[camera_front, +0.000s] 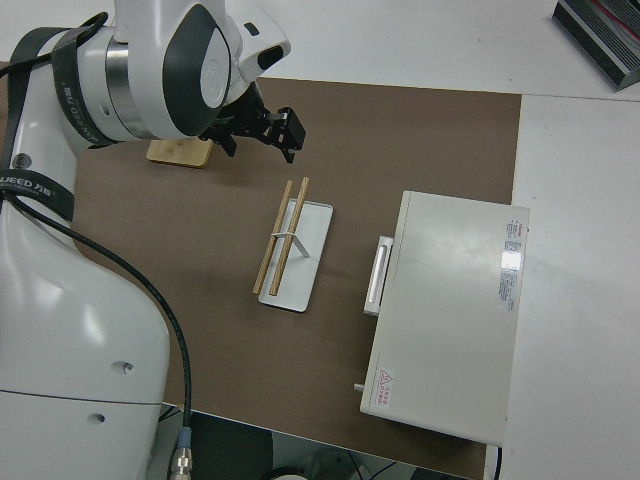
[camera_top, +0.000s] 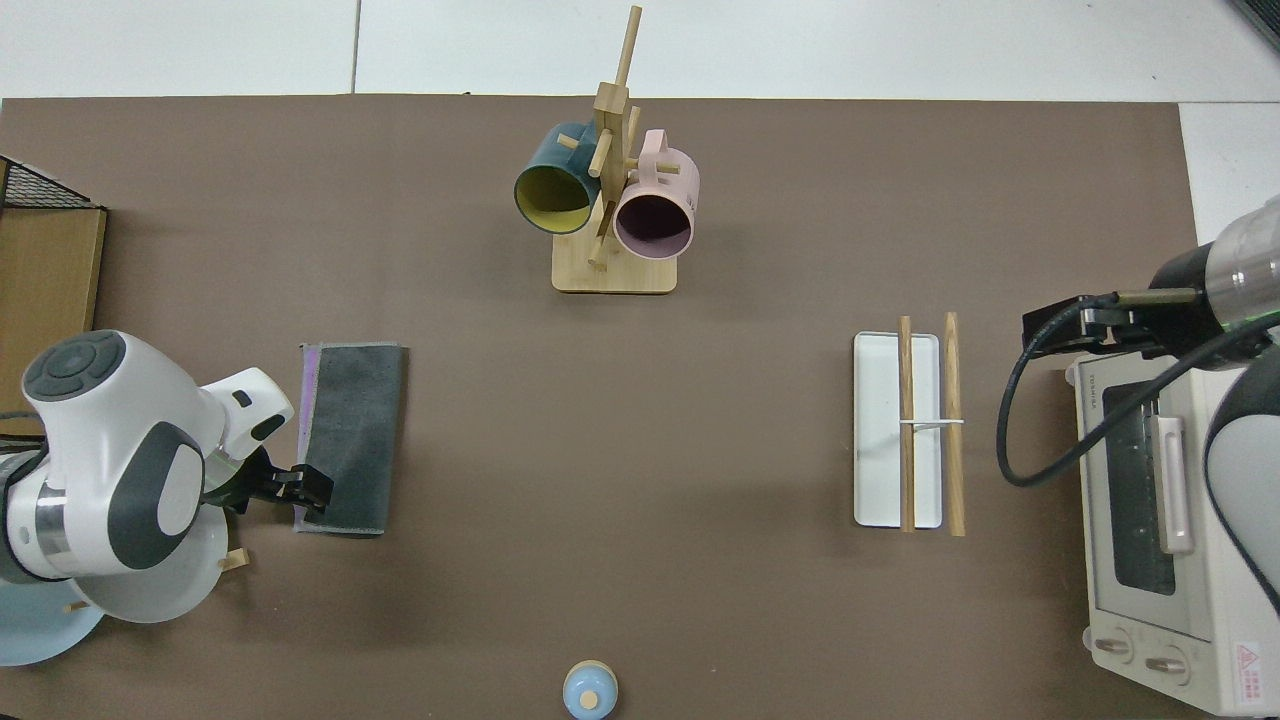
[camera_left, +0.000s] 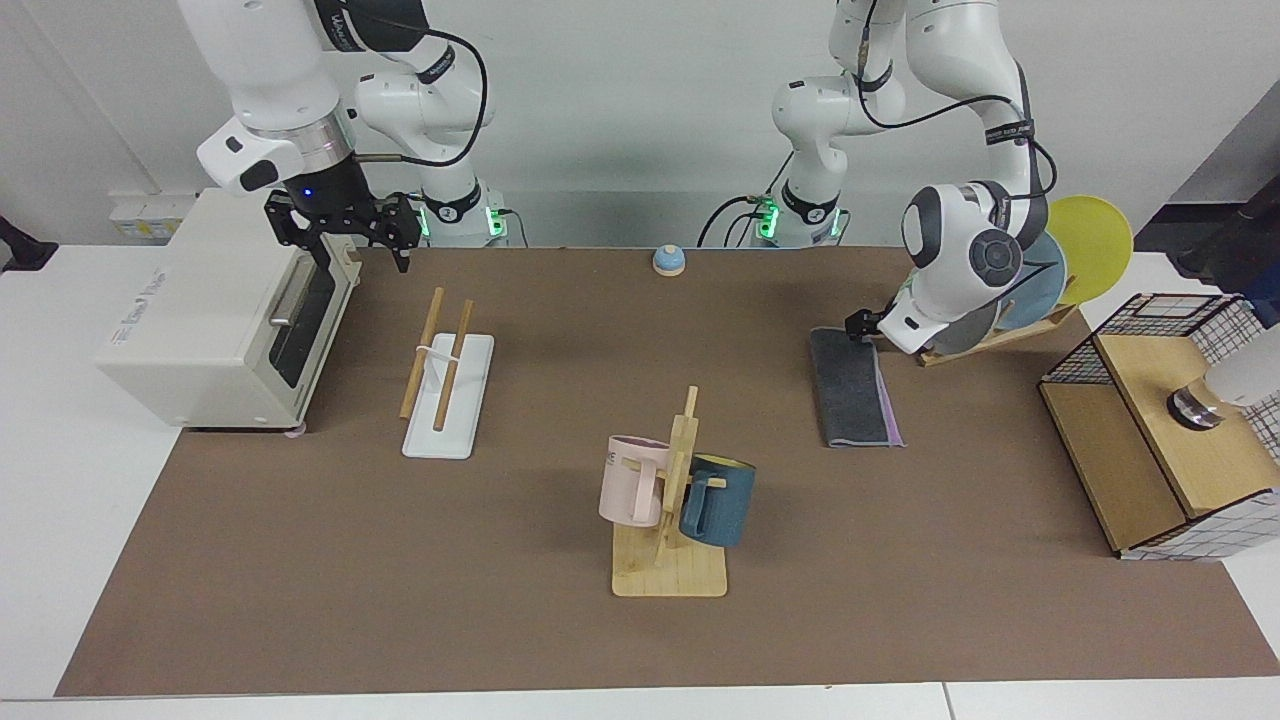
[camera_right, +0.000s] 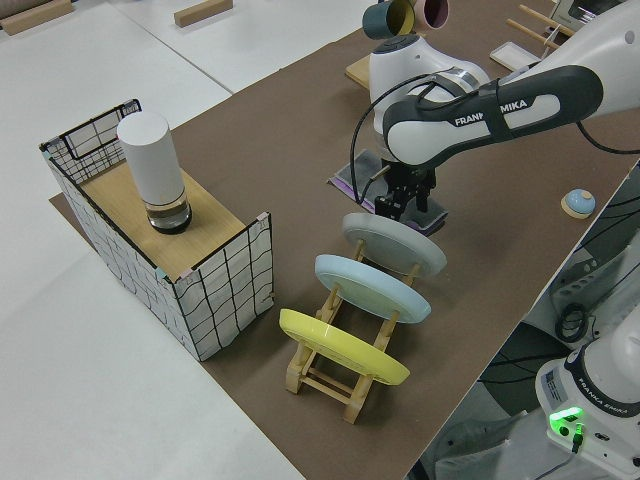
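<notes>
My left gripper (camera_top: 314, 490) hangs at the near-left end of a dark grey cloth (camera_top: 355, 432) with a purple edge, next to a rack of round plates (camera_right: 340, 350); whether it is open or shut is unclear. My right gripper (camera_front: 287, 132) is raised over the front of the white toaster oven (camera_front: 440, 310), beside a white stand with two wooden sticks (camera_top: 882, 430); its fingers are too dark to read.
A wooden mug tree (camera_top: 612, 274) holds a blue mug (camera_top: 554, 180) and a pink mug (camera_top: 672, 204) at the back. A small blue round object (camera_top: 590, 694) lies near the front. A wire-sided shelf (camera_left: 1128, 456) stands at one side. The middle is clear.
</notes>
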